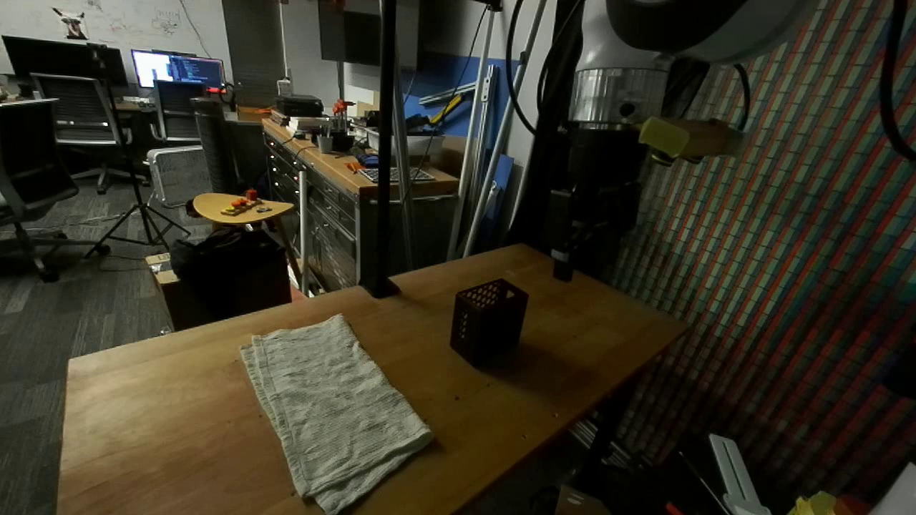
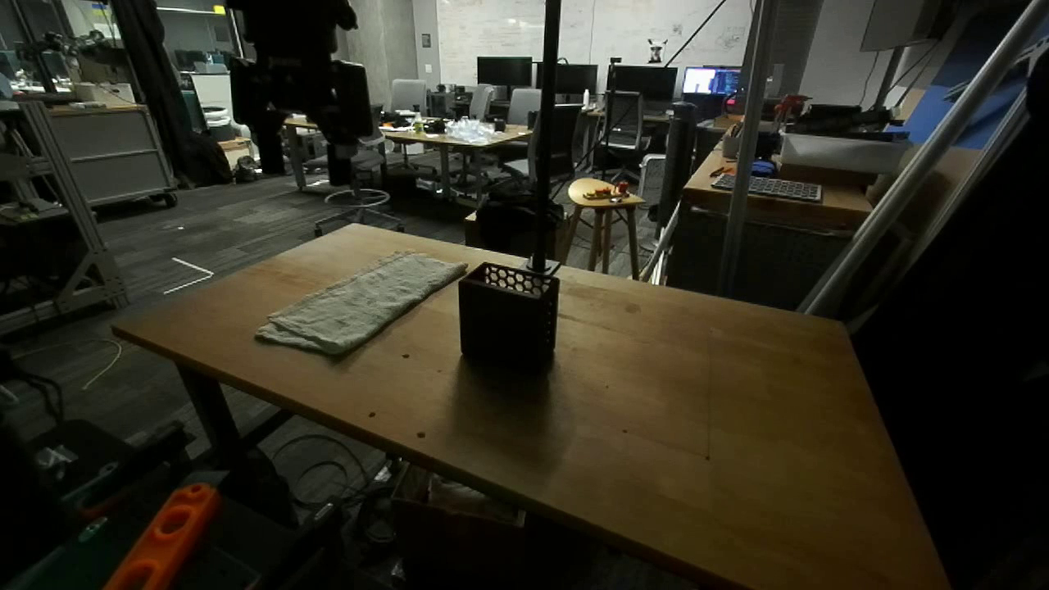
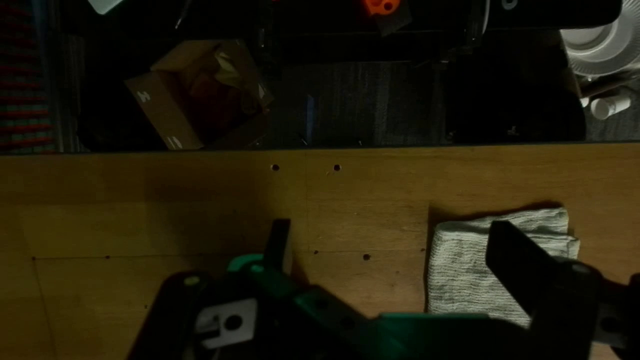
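Note:
A folded pale grey-green cloth (image 1: 335, 408) lies flat on the wooden table. Beside it, apart, a black basket with honeycomb holes (image 1: 489, 326) stands upright; in the second exterior view the basket (image 2: 508, 319) is right of the cloth (image 2: 364, 305). My gripper (image 2: 305, 162) hangs above table height, pointing down, clear of both things. The wrist view has the gripper open, with a wide gap between its fingers and nothing held. Part of the cloth (image 3: 471, 270) appears behind the right finger. I cannot make out the basket there.
A black post (image 1: 386, 154) rises from the table's far edge near the basket. Bare tabletop (image 2: 688, 413) stretches to the right of the basket. Off the table's edge, an open cardboard box (image 3: 171, 114) sits on the floor. A patterned curtain (image 1: 773, 257) hangs behind the arm.

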